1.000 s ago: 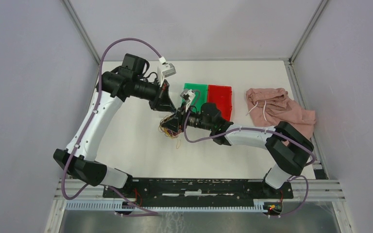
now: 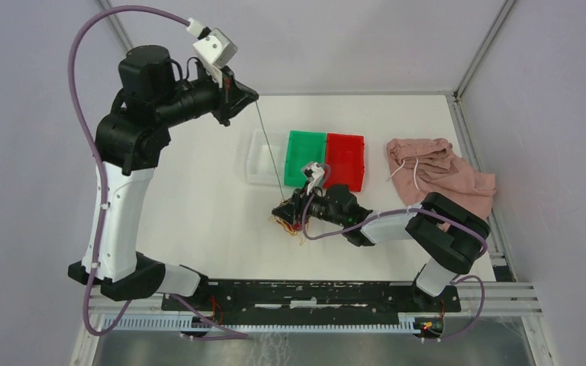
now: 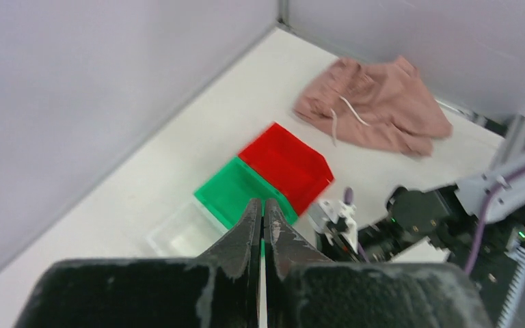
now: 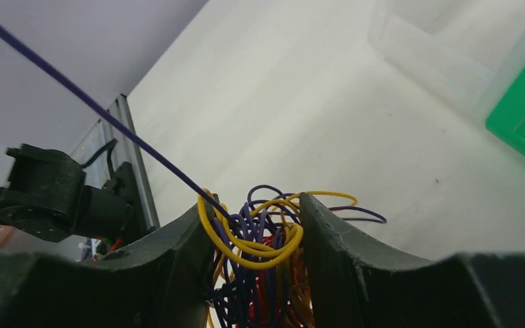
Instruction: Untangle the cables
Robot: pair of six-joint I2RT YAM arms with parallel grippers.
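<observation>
A tangled bundle of purple, yellow and red cables (image 4: 263,253) sits between the fingers of my right gripper, which stands part open around it. In the top view the bundle (image 2: 291,228) shows beneath that gripper, over the table. One dark cable (image 2: 268,142) runs taut from the bundle up to my left gripper (image 2: 253,97), raised high at the back left and shut on its end. The same cable (image 4: 102,113) crosses the right wrist view as a purple strand entering the bundle. From the left wrist, the fingertips (image 3: 249,222) meet; the held cable is barely visible there.
White (image 2: 259,162), green (image 2: 297,149) and red (image 2: 357,164) bins stand side by side behind the bundle. A pink cloth (image 2: 446,171) lies at the right. The table's left part (image 2: 191,206) and front are bare.
My left gripper has risen up and to the left, and the cable from it to the bundle has lengthened and tightened. My right gripper and the bundle have shifted right and slightly toward the front.
</observation>
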